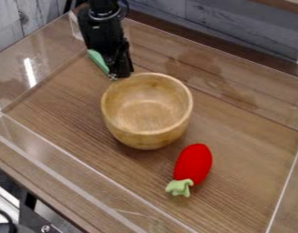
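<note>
My black gripper [116, 71] reaches down at the upper middle, shut, just behind the rim of a wooden bowl [146, 118]. A green block [98, 60] lies at the gripper's left side, partly hidden by it. Whether the fingers touch the block is unclear. A red vegetable-like object with a green top [194, 166] lies at the lower right.
The wooden table [242, 100] has free room on the right and at the lower left. Grey panels stand behind its back and left edges.
</note>
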